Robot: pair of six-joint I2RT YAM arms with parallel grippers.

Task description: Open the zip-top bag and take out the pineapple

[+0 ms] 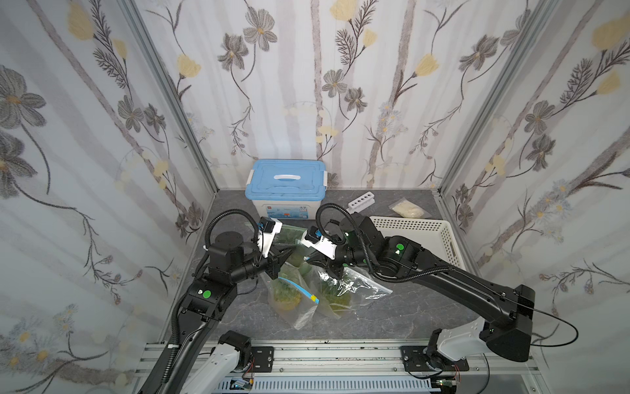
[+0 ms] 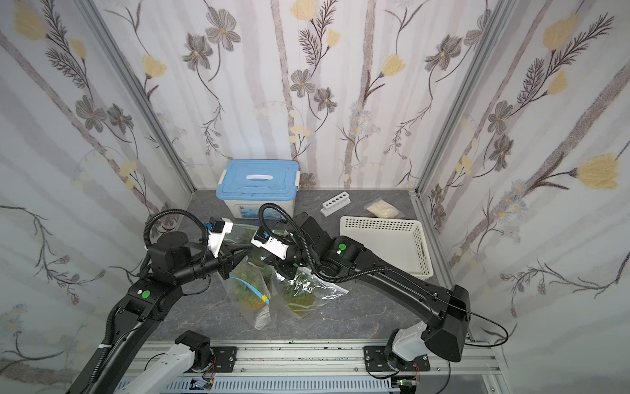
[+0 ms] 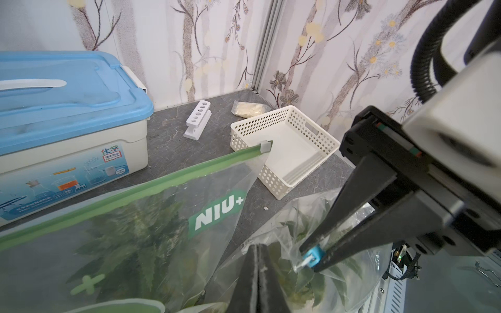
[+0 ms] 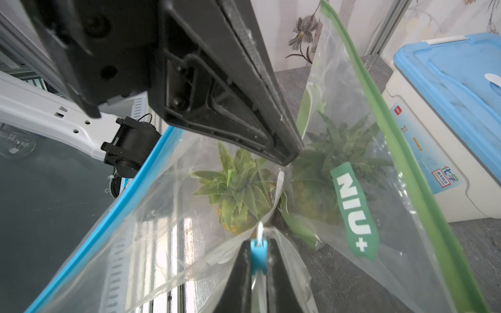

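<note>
In the right wrist view, my right gripper is shut on a small blue zip slider (image 4: 258,255) at a clear bag's top edge. That bag (image 3: 349,219) drapes in creases around green pineapple leaves (image 3: 292,271). My left gripper is shut with nothing showing between its fingers, a short way left of the right gripper. Another clear bag, with a blue zip strip (image 1: 298,288) and yellow end, lies at the front left; a pineapple (image 1: 286,298) shows through it. A green-zip bag (image 3: 216,172) behind holds a further pineapple (image 4: 334,156).
A blue-lidded box (image 1: 286,180) stands at the back left. At the right is a white perforated basket (image 1: 452,243). A white rack (image 1: 361,201) and a small packet (image 1: 408,208) lie behind. The grey table's front right is bare.
</note>
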